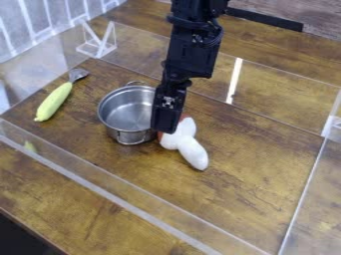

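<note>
My black gripper hangs over the right rim of a steel pot in the middle-left of the camera view. Its fingers point down, and whether anything is between them is hard to see. Just right of the pot, partly behind the gripper, lies a white plush-like object with a red part. A yellow-green corn cob lies at the left, with a small utensil near its upper end.
The wooden table is clear to the right and at the front. Clear plastic walls border the area, and a white holder stands at the back left.
</note>
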